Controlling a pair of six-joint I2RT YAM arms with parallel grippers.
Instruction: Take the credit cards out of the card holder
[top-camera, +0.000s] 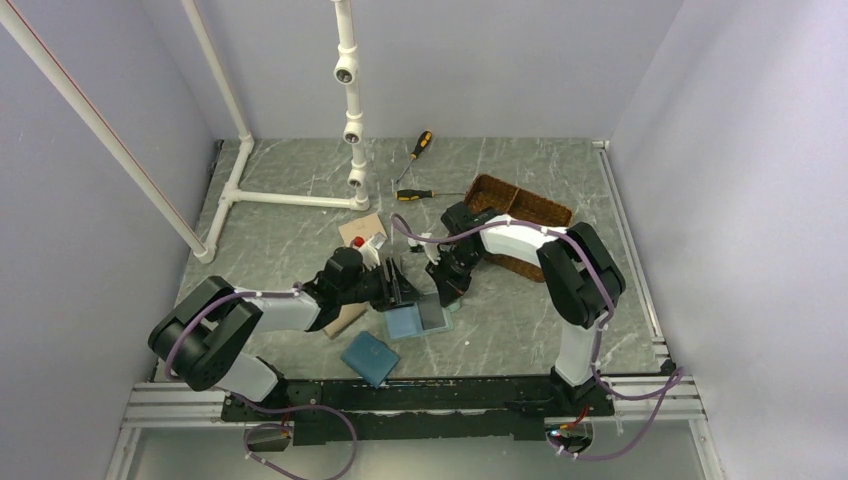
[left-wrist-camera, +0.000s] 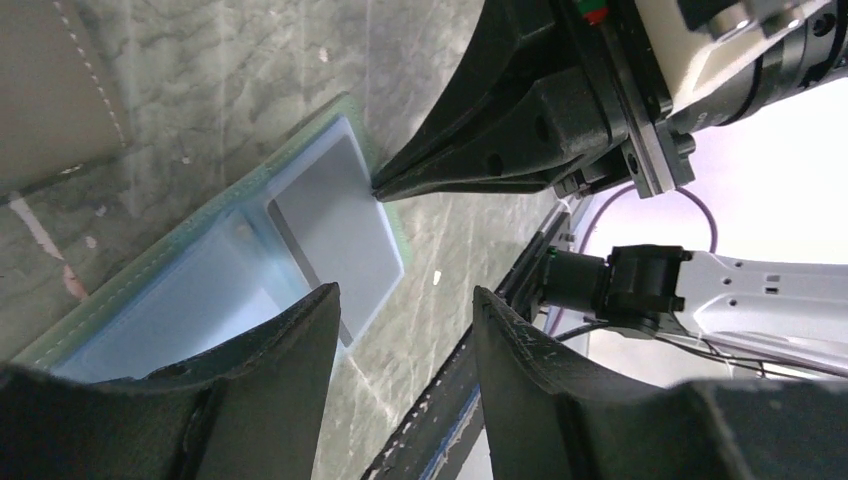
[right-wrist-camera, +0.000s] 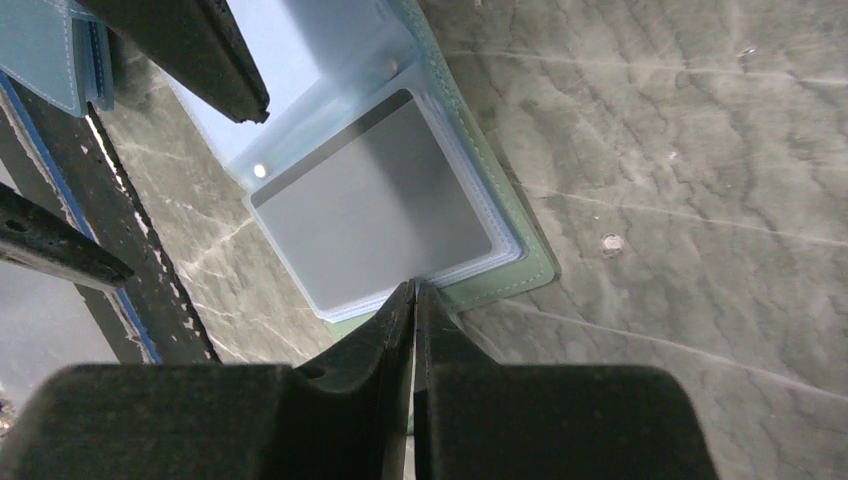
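Observation:
An open card holder (top-camera: 405, 322) lies on the table, with a blue-lined side and a grey card (right-wrist-camera: 370, 205) in a clear sleeve. My right gripper is shut, its tips at the sleeve's edge beside the card, nothing visible between them; the left wrist view also shows it at that edge. My left gripper hovers over the holder, fingers parted, with nothing between them.
A closed blue holder (top-camera: 369, 356) lies at the front. A wicker basket (top-camera: 540, 210) stands at the back right, two screwdrivers (top-camera: 413, 195) lie at the back, and tan pieces (top-camera: 360, 225) lie left of centre.

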